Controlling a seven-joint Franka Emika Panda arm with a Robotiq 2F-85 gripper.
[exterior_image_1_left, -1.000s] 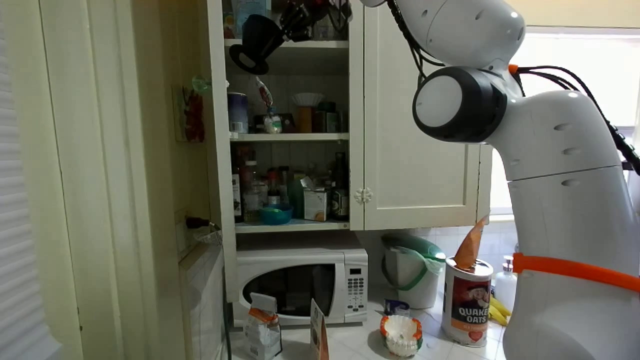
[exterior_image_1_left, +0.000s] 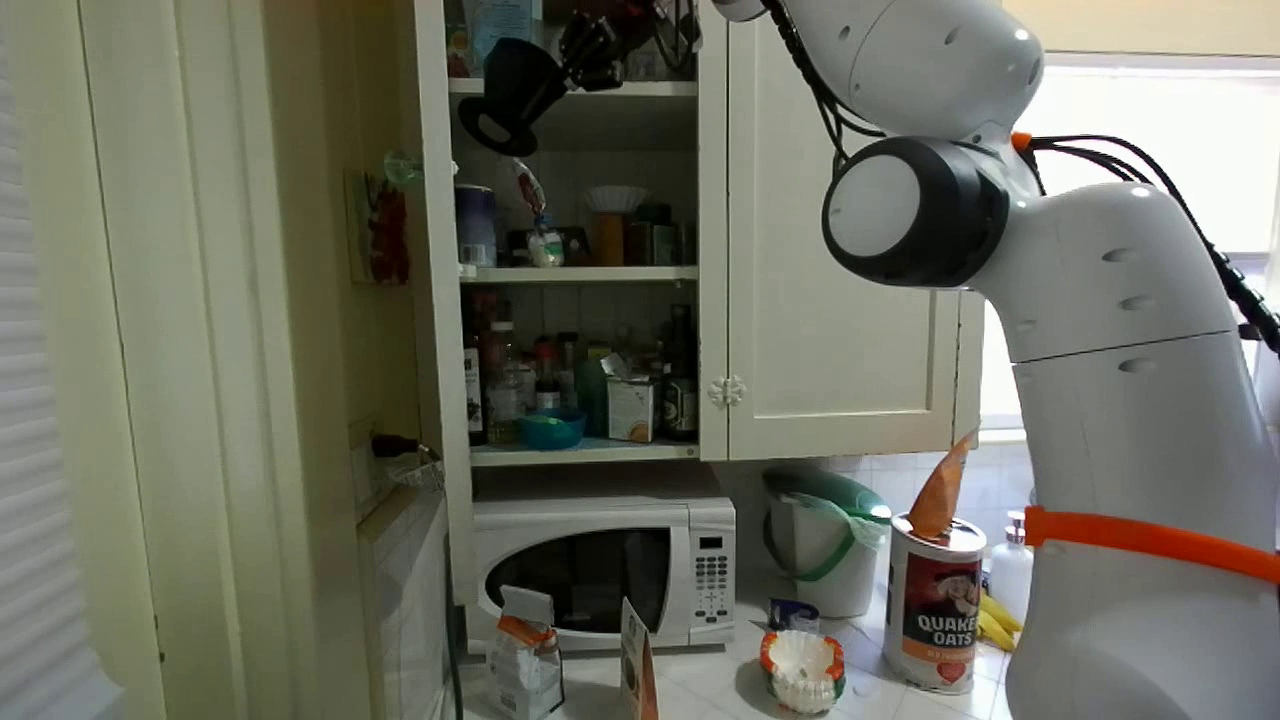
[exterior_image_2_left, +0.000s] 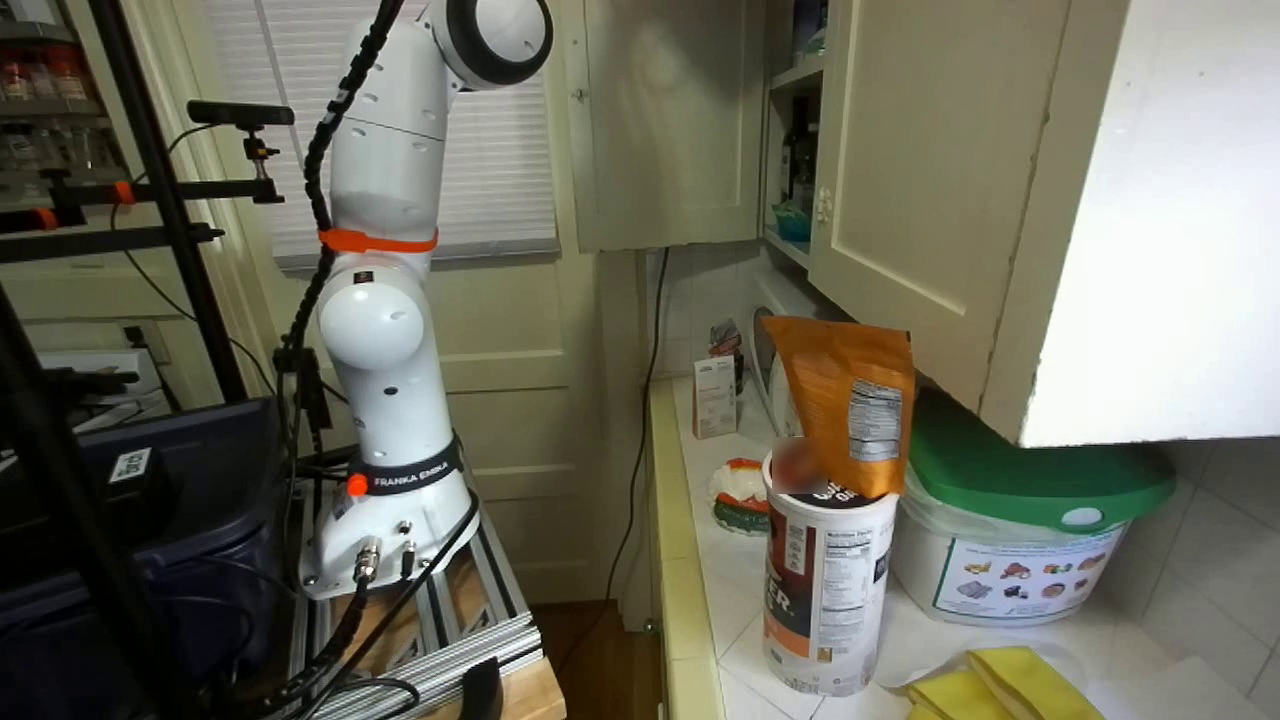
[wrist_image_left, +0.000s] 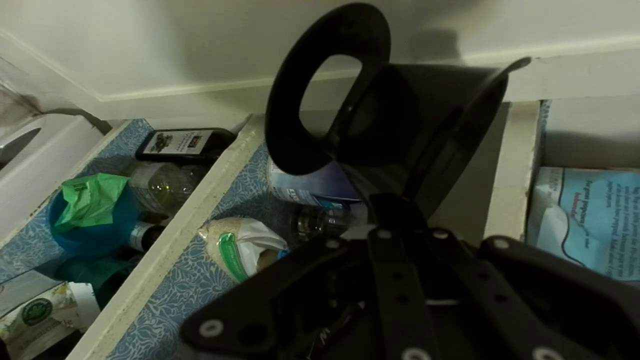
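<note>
A black cup-like vessel (exterior_image_1_left: 518, 90) with a flat ring-shaped base is held tilted in front of the open cupboard, near its upper shelf. My gripper (exterior_image_1_left: 571, 74) is shut on it from the right. In the wrist view the vessel (wrist_image_left: 414, 114) fills the upper middle, its ring-shaped base at the left. There the fingertips of my gripper meet at its lower edge; just how they grip is too dark to make out. Exterior view 2 shows the arm, but neither the gripper nor the vessel.
The cupboard's middle shelf (exterior_image_1_left: 576, 275) bears a blue canister (exterior_image_1_left: 476, 228) and a small bag; the lower shelf (exterior_image_1_left: 582, 452) is crowded with bottles. Below are a microwave (exterior_image_1_left: 606, 564) and an oats canister (exterior_image_1_left: 933, 612). A closed cupboard door (exterior_image_1_left: 840, 312) stands to the right.
My gripper and the black vessel have sunk very slightly. The arm has shifted a little with them, and the hold looks the same.
</note>
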